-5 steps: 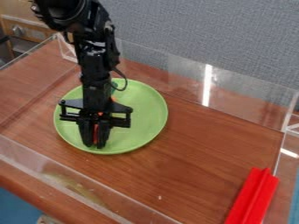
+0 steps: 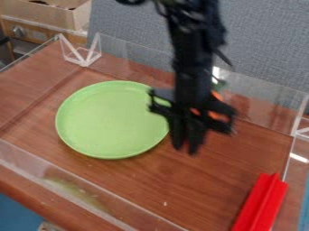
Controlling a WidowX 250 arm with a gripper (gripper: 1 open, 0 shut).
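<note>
My dark gripper [image 2: 187,135] is motion-blurred over the wooden board, just right of the green plate [image 2: 107,122] and partly in front of its right side. Its fingertips hang low and are too blurred to show what, if anything, is between them. A small orange shape shows behind the gripper's body, mostly hidden. The green plate lies at the left of the board, its visible surface bare.
Red bars [image 2: 259,207] lie at the front right. Clear plastic walls with white corner brackets [image 2: 79,56] edge the wooden board [image 2: 157,189]. A cardboard box [image 2: 42,13] stands at the back left. The middle front is free.
The arm has lifted from the middle of the green plate and moved right to the plate's right edge. The plate now shows bare where the gripper was.
</note>
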